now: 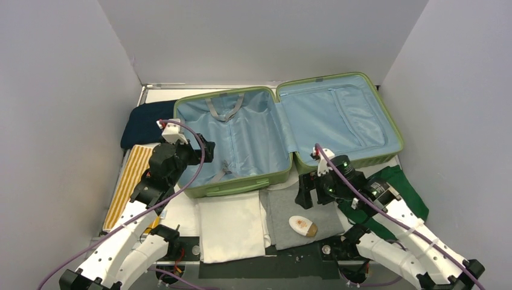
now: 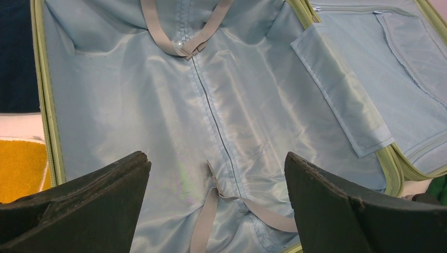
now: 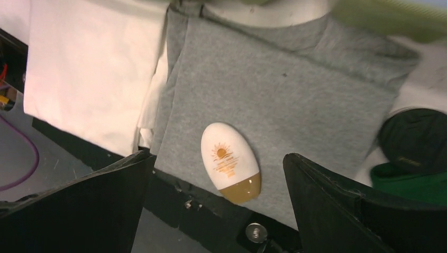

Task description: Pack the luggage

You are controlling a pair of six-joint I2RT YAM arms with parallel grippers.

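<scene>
An open suitcase with green edges and a light blue lining (image 1: 259, 139) lies at the back; both halves look empty apart from straps. My left gripper is open over its left half, nothing between the fingers. A white and gold oval bottle (image 3: 229, 158) with a sun print rests on the folded grey cloth (image 3: 284, 84) at the front. Above that cloth, my right gripper hangs open, with the bottle in view between its fingers but apart from them. Left of the grey cloth lies a folded white cloth (image 1: 232, 226).
Dark blue cloth (image 1: 145, 124) and a yellow-striped towel (image 1: 128, 187) lie left of the suitcase. At the right are a green cloth (image 1: 413, 196) and a black round item (image 3: 414, 139). The suitcase's front wall (image 1: 241, 186) stands just behind the front cloths.
</scene>
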